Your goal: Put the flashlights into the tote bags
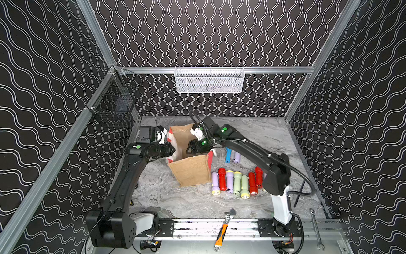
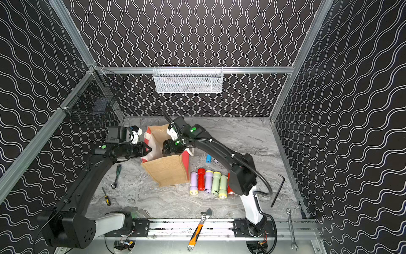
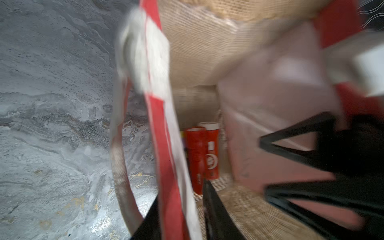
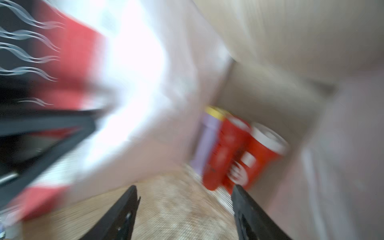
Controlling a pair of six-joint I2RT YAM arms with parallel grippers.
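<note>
The brown tote bag (image 1: 192, 172), with red and white sides, stands open-topped between my arms. Inside it lie a lilac flashlight (image 4: 207, 140) and two red flashlights, one plain red (image 4: 224, 154), the other white-capped (image 4: 254, 158). My left gripper is at the bag's left rim, its fingers apart with the red and white edge running between them. Over the bag's mouth, near its right side, my right gripper is open and empty. Outside, to the bag's right, lies a row of lilac (image 1: 229, 182), green (image 1: 237, 182) and red flashlights (image 1: 253, 182); a blue flashlight (image 1: 228, 155) lies behind them.
A white wire basket (image 1: 209, 80) hangs on the back wall, and a black wire basket (image 1: 116, 99) is at the left. Screwdrivers (image 2: 117, 175) lie left of the bag. An adjustable wrench (image 1: 224, 230) rests across the front rail. Clear tabletop stretches in the back right.
</note>
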